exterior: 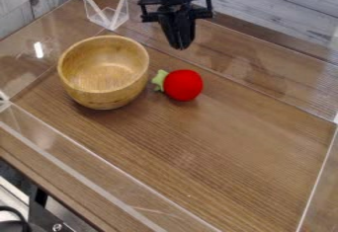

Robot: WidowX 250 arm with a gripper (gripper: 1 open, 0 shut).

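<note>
A large wooden bowl (103,70) sits at the left of the wooden table. Just right of it lies a red round object with a green top (183,85), like a tomato or strawberry. My dark gripper (177,19) hangs over the back of the table, above and behind the red object, apart from it. It is small in view; it looks shut, with nothing visible between its fingers.
A clear plastic piece (109,12) stands at the back left, by the table's edge. The front and right of the table are clear.
</note>
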